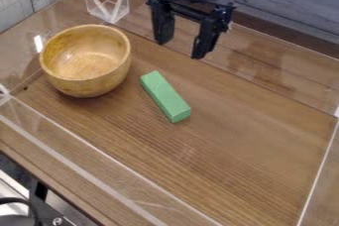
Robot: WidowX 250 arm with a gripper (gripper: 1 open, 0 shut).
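Observation:
A green rectangular block [167, 96] lies diagonally on the wooden table near the middle, beside a tan bowl [85, 56] on the left. My black gripper [184, 38] hangs from the top centre over the back of the table, above and behind the block, apart from it. Its two fingers are spread apart, with nothing visible between them.
A V-shaped clear piece [106, 4] is at the back left. The table [252, 151] is clear across the right and front. A raised edge runs along the back, and a dark cable shows at the lower left.

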